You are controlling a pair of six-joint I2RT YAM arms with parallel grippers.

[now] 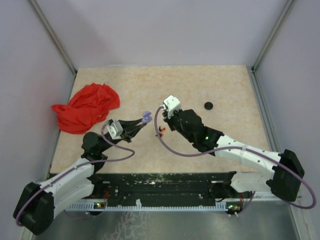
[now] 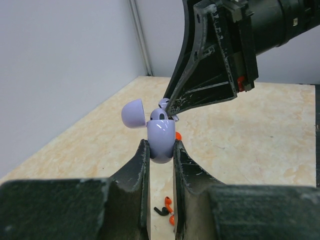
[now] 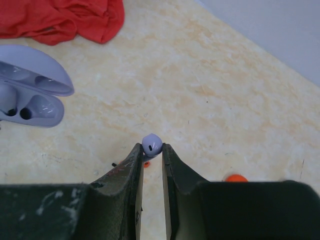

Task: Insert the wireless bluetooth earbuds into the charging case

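Note:
My left gripper is shut on the lavender charging case point(image 1: 146, 117), which is held upright with its lid open, seen also at the left of the right wrist view point(image 3: 37, 107) with two wells; one seems filled by an earbud. My right gripper is shut on a small lavender earbud point(image 3: 152, 141). It hangs to the right of the case in the top view, and behind it in the left wrist view, partly hidden there.
A red cloth point(image 1: 87, 107) lies at the back left. Small orange and black pieces point(image 1: 160, 131) lie mid-table, and a black disc point(image 1: 208, 105) at the right. The back of the table is otherwise clear.

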